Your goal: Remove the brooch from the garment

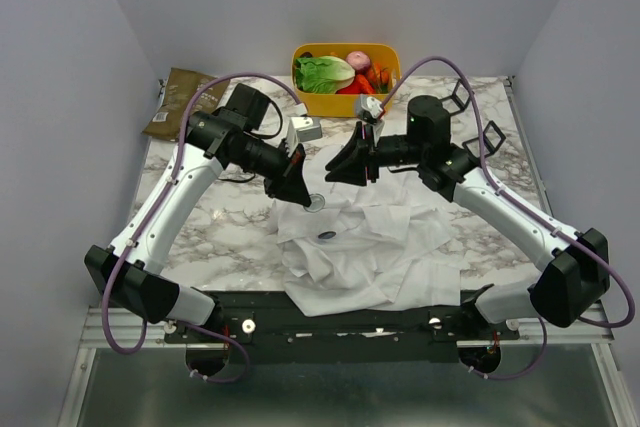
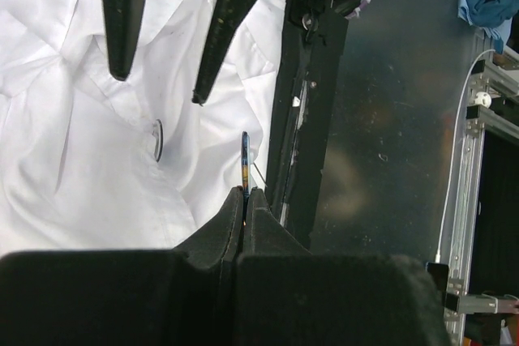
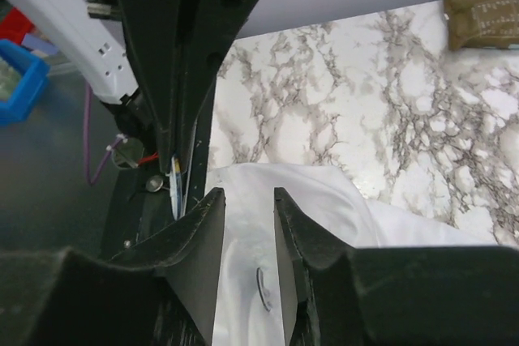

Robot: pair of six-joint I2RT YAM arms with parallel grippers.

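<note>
A round, shiny brooch (image 1: 315, 203) is at the tips of my left gripper (image 1: 305, 196), above the white garment (image 1: 345, 247). In the left wrist view this brooch (image 2: 246, 161) appears edge-on between the shut tips of the left gripper. The right wrist view also shows the thin brooch (image 3: 175, 190) under the left fingers. My right gripper is open with nothing between its fingers, just right of the brooch. A small dark oval piece (image 1: 327, 235) lies on the garment; in the left wrist view this oval piece (image 2: 158, 140) is seen nearly side-on.
A yellow basket (image 1: 330, 104) with vegetables stands at the back. A brown packet (image 1: 180, 107) lies back left, and black frames (image 1: 487, 139) lie at the right. Marble tabletop (image 1: 215, 247) is bare at the left of the garment.
</note>
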